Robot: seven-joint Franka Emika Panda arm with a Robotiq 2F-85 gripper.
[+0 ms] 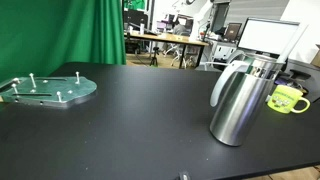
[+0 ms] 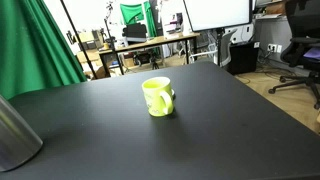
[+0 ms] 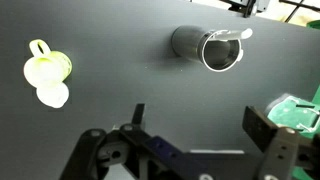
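Observation:
In the wrist view my gripper is open, its dark fingers spread wide along the lower edge with only bare tabletop between them. A metal pitcher (image 3: 190,42) lies beyond the fingertips, near the top of that view. Exterior view 1 shows the same pitcher (image 1: 240,108) upright at the right, with a pale handle on its left side; exterior view 2 shows only part of it (image 2: 12,140). A yellow-green mug (image 3: 45,70) is at the left of the wrist view, apart from the gripper. The mug (image 2: 158,97) stands upright on the table.
A green board with small pegs (image 1: 50,90) lies at the left table side; part of this board (image 3: 295,115) shows at the wrist view's right edge. The dark table (image 1: 140,120) is clear in the middle. A green curtain (image 1: 60,35) hangs behind.

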